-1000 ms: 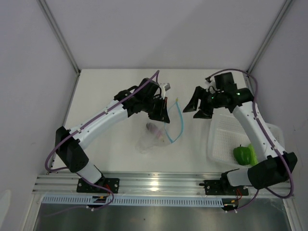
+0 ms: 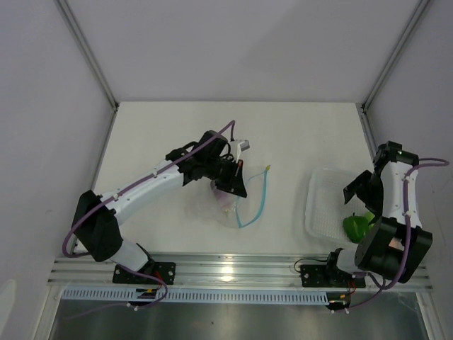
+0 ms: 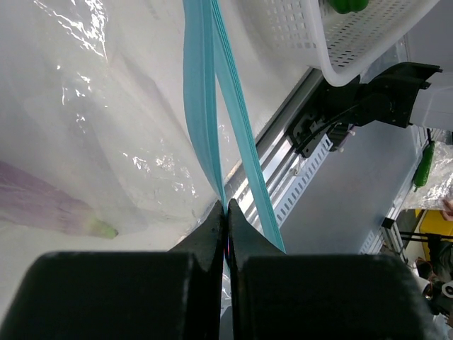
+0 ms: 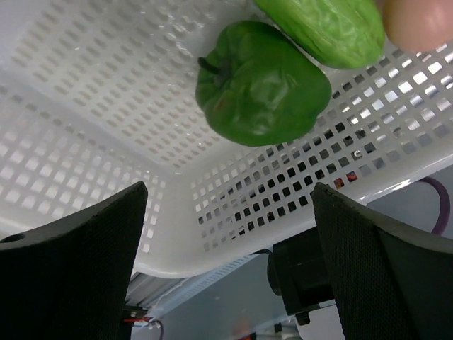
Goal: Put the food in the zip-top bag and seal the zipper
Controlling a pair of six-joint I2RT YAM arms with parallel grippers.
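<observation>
The clear zip top bag [image 2: 225, 205] lies on the left half of the table, its mouth edged by a blue zipper strip [image 2: 262, 202]. Inside it is a purple food item with a green tip [image 3: 56, 202]. My left gripper is shut on one side of the bag's blue edge; the other side stands apart from it. Over the white basket, my right gripper is open and empty. A green bell pepper [image 4: 262, 88] lies in the basket beyond its fingers, beside a long green vegetable [image 4: 336, 32] and a pinkish round item [image 4: 421, 25].
The white perforated basket [image 2: 308, 205] stands at the table's right side, its walls close around my right fingers. Bare table [image 2: 290, 142] stretches behind and between bag and basket. A metal rail [image 2: 226, 261] runs along the front edge.
My right gripper has swung from near the bag to over the basket on the right. The left gripper has shifted slightly toward the front, with the bag's edge moving along.
</observation>
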